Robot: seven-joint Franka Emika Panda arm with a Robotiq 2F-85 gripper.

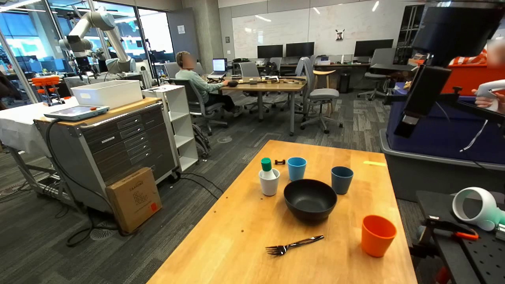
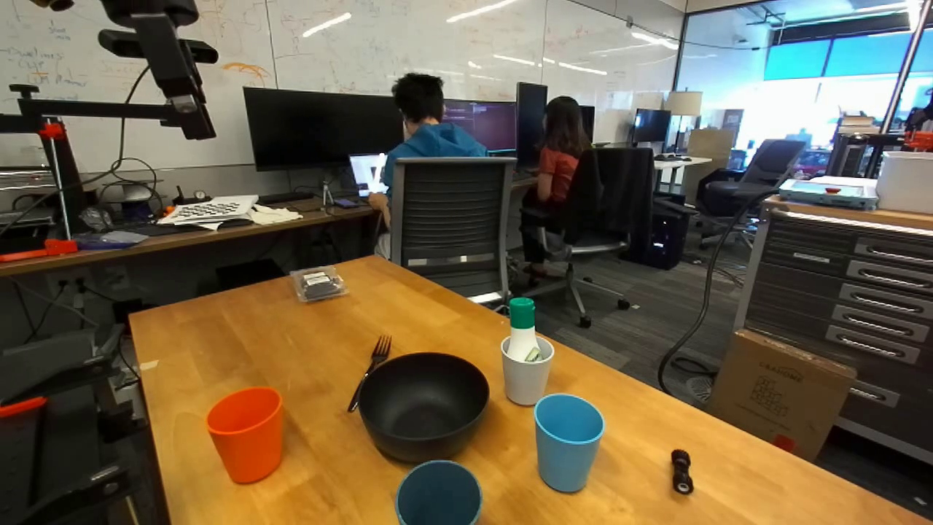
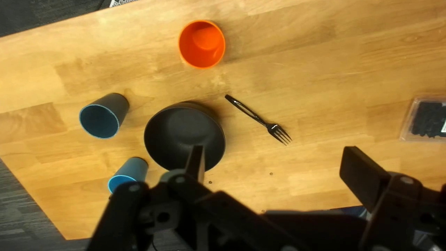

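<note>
A black bowl stands on the wooden table with a black fork lying beside it. An orange cup, a dark blue cup and a light blue cup stand upright around the bowl. A white cup holds a white bottle with a green cap; neither shows in the wrist view. High above the tabletop, my gripper is open with nothing between its fingers. In the wrist view, one finger overlaps the bowl's edge.
A small black dumbbell-shaped object lies near the light blue cup. On the fork's side of the table sits a clear plastic box with dark contents. Bare tabletop surrounds the fork. At the right, a hand holds a white device.
</note>
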